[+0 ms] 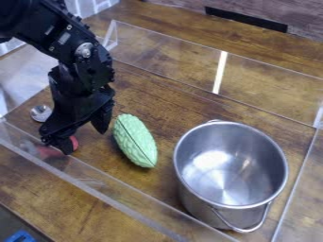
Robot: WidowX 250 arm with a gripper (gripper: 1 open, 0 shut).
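My black gripper (pixel 79 126) hangs at the left with its fingers open, low over a small red object (pixel 62 150) that is partly hidden behind them. A green textured corn-like piece (pixel 135 142) lies just right of the gripper. A small silver metal item (pixel 41 112) sits left of the gripper.
A large steel pot (pixel 229 168) with a handle stands at the right. Clear transparent walls border the wooden surface (pixel 177 66). The middle and back of the surface are free.
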